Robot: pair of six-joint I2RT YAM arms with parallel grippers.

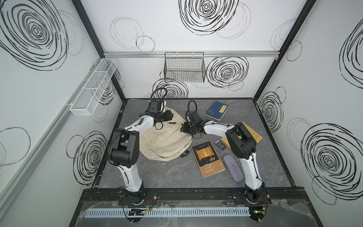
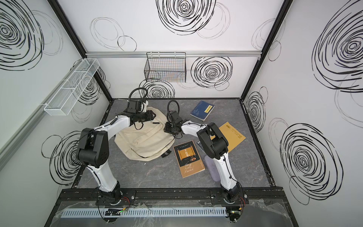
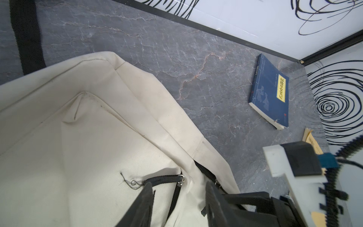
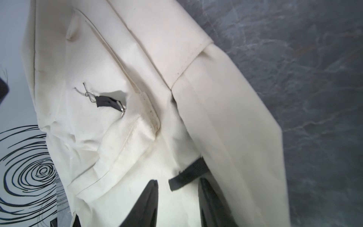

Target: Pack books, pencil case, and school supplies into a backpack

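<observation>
The cream backpack [image 1: 162,143] lies flat on the left of the table. Over its upper part hangs my left gripper, fingers apart, above a zip pull [image 3: 162,179]. My right gripper stands open low over the bag's right side, a dark tab [image 4: 185,176] between and just beyond its fingertips. To the right lie a blue book [image 1: 216,110], a brown book [image 1: 208,160], a calculator [image 1: 220,145], a purple pencil case [image 1: 233,167] and a yellow envelope [image 2: 234,134], partly under the right arm.
A black wire basket [image 1: 184,68] hangs on the back wall and a white one [image 1: 87,94] on the left wall. Grey table [image 1: 272,162] is bare at the right front and behind the bag.
</observation>
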